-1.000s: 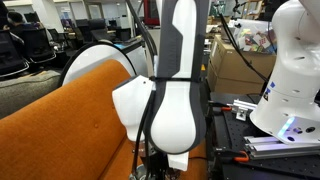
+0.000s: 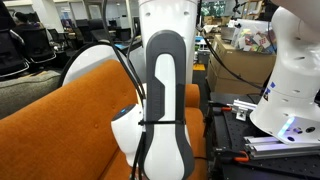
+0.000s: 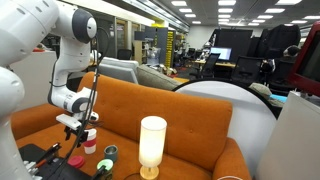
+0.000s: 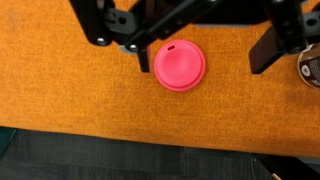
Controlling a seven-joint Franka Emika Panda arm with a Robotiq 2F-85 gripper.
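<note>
In the wrist view a round red lid (image 4: 180, 65) with a small slot near its rim lies flat on the orange couch seat (image 4: 90, 110). Around it stands my open gripper, its dark fingers apart, one close to the lid's left edge and one to the right. Nothing is held between them. In exterior view 2 the gripper (image 3: 72, 134) hangs over the left part of the couch, above a red round item (image 3: 77, 160). The white arm (image 2: 165, 150) hides the workspace in exterior view 1.
A white and red cup (image 3: 90, 140), a grey cup (image 3: 110, 153) and a green item (image 3: 105, 165) stand close by the gripper. Further right is a lit lamp (image 3: 152, 142). A round can (image 4: 311, 66) sits at the wrist view's right edge. The couch backrest (image 3: 200, 105) rises behind.
In exterior view 1 the arm's lower end has come down and its dark link now stands more to the left. The gripper parts seen at the bottom edge earlier have dropped out of sight.
</note>
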